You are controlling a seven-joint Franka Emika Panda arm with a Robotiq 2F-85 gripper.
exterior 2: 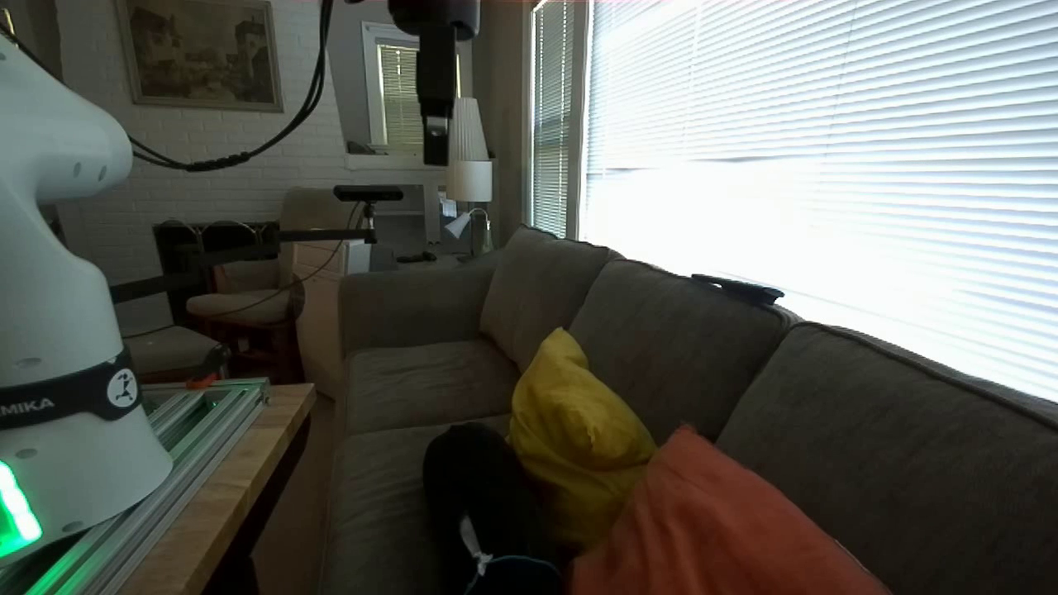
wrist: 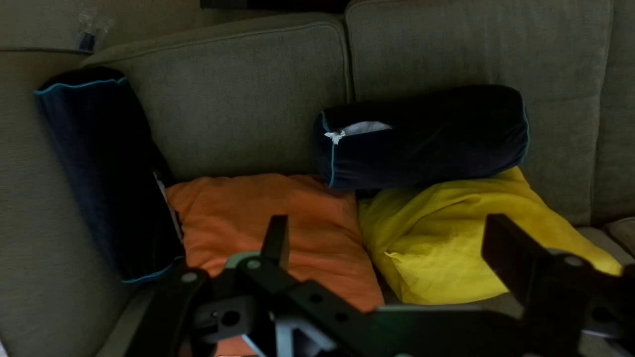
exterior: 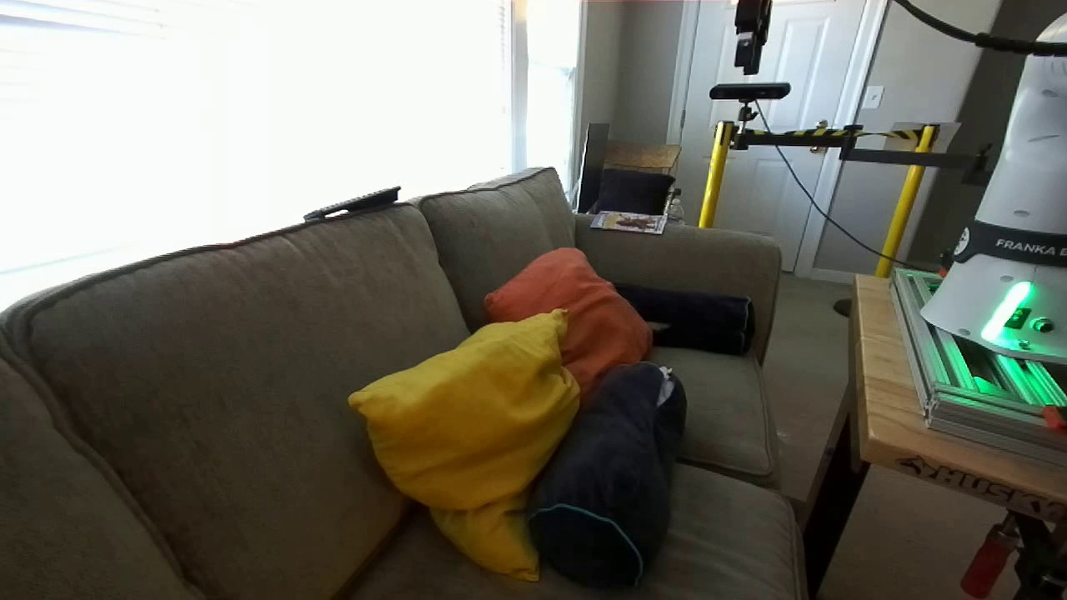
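Note:
My gripper is open, its two dark fingers wide apart with only air between them. It hangs high above the couch; exterior view 2 shows the gripper (exterior 2: 434, 139) near the top edge, clear of everything. Below it in the wrist view lie an orange pillow (wrist: 315, 238) and, to its right, a yellow pillow (wrist: 443, 262). A dark blue bolster (wrist: 428, 140) lies along both pillows, white lining showing at one end. Another dark bolster (wrist: 107, 172) lies along the couch arm, left of the orange pillow. In exterior view 1 the yellow pillow (exterior: 470, 410) leans against the backrest.
A dark flat object (exterior: 355, 204) rests on top of the backrest. A magazine (exterior: 628, 222) lies on the couch arm. The robot's wooden bench (exterior: 890, 400) stands in front of the couch. Seat cushion (exterior 2: 426, 382) is bare at the far end.

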